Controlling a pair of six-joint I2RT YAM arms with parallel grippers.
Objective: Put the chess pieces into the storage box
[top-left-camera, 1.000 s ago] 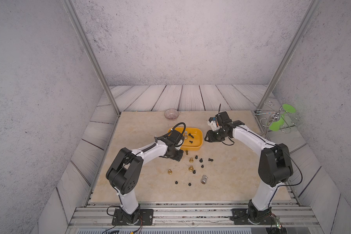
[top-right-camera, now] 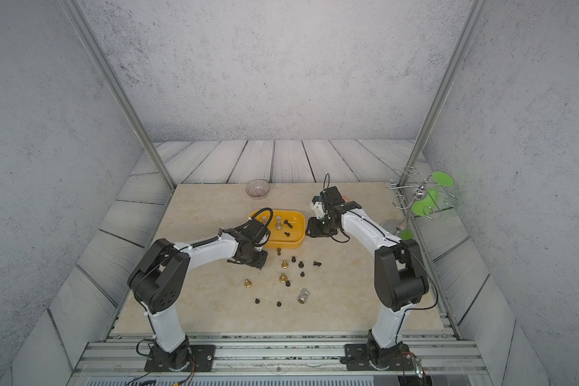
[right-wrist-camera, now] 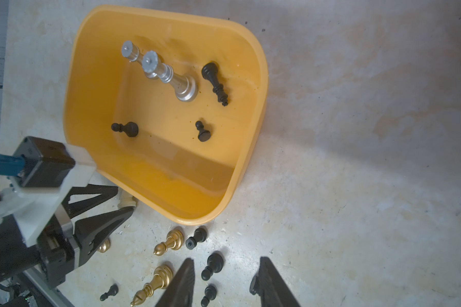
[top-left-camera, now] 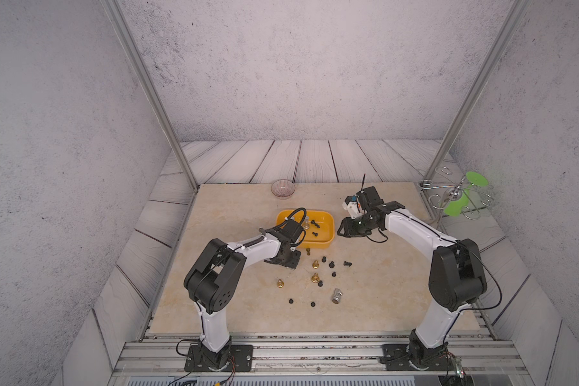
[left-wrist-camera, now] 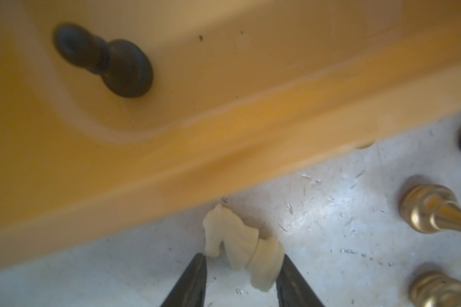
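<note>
The yellow storage box point(right-wrist-camera: 233, 184) holds two silver and several black chess pieces, including a black pawn point(left-wrist-camera: 125, 69). My left gripper is open, low outside the box wall, with a cream knight point(left-wrist-camera: 233, 240) just beyond and between its fingertips. Gold pieces point(right-wrist-camera: 169, 243) and black pieces point(right-wrist-camera: 212, 266) stand or lie on the table in front of the box. A silver piece point(top-left-camera: 337, 296) lies nearer the front. My right gripper is open and empty, raised at the box's right side.
A translucent bowl point(top-left-camera: 283, 188) sits behind the box. A metal rack with green discs point(top-right-camera: 424, 199) stands at the far right. The table point(right-wrist-camera: 353, 168) is bare to the box's right.
The left arm has shifted slightly, its gripper a little nearer the front and lower. The right arm has moved slightly. The pieces on the table have not visibly moved.
</note>
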